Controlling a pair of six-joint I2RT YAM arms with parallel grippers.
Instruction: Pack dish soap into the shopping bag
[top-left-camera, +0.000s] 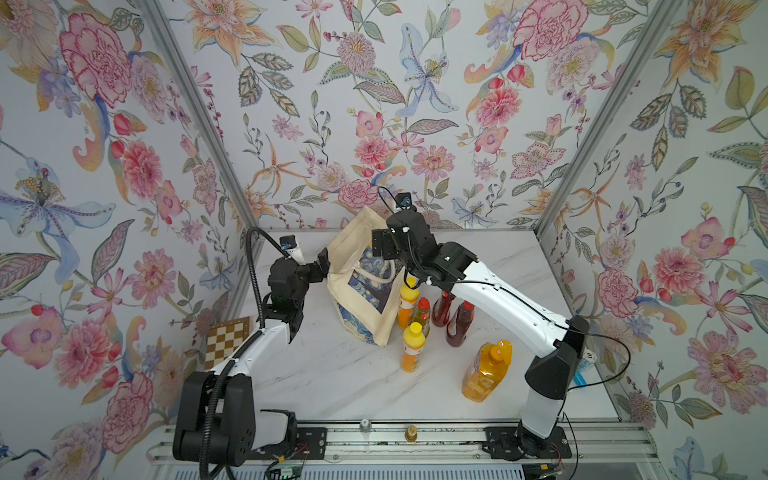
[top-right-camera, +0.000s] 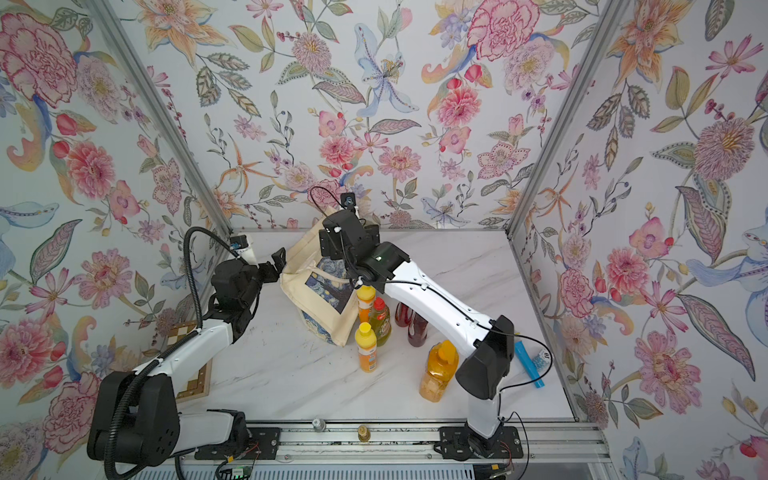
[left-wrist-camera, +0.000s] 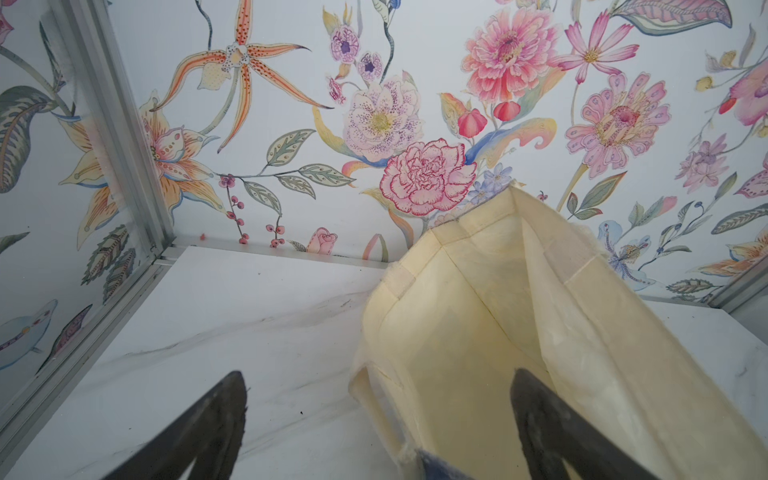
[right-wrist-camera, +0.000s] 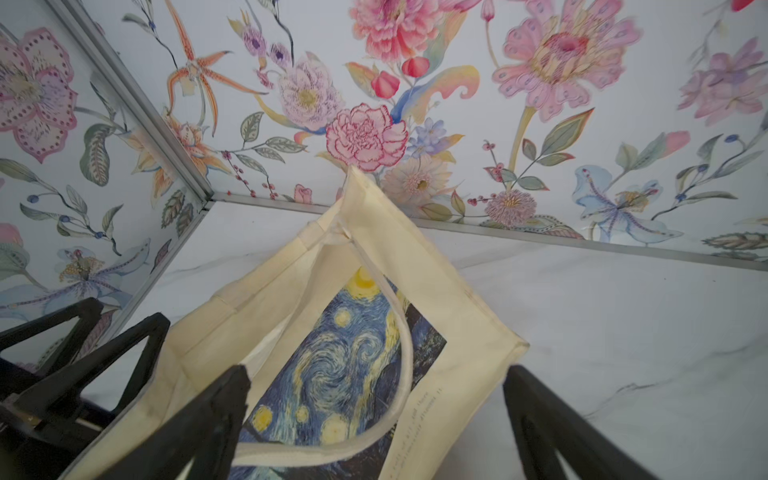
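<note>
The cream shopping bag (top-left-camera: 348, 312) with a starry print stands open and leaning at the middle back of the table. My left gripper is open at the bag's left rim, nothing clearly between its fingers. My right gripper is open above the bag's printed front and looped handle. Bottles stand right of and in front of the bag: yellow juice (top-left-camera: 413, 352), a green bottle with red cap (top-right-camera: 380, 328), dark red ones (top-left-camera: 457, 328), and a large amber jug (top-left-camera: 483, 376). Which is dish soap I cannot tell for sure.
A checkered board (top-left-camera: 224, 340) lies at the left edge, and a blue item (top-right-camera: 529, 364) at the right. The table (top-right-camera: 472, 264) is clear at the back right and front left. Floral walls enclose the back and sides.
</note>
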